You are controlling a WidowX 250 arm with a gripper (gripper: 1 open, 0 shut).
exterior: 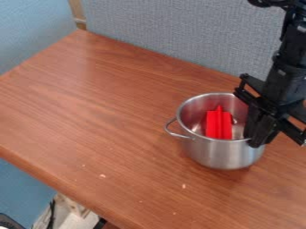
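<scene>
A steel pot (223, 154) with a wire handle at its left stands on the wooden table (96, 107), right of centre. Inside it lies a red object (219, 123). My black gripper (253, 136) is at the pot's right rim, pointing down. It looks shut; whether the rim is between its fingers I cannot tell.
The left and middle of the table are clear. A grey padded wall (167, 27) runs along the back, and blue panels (24, 27) border the left side.
</scene>
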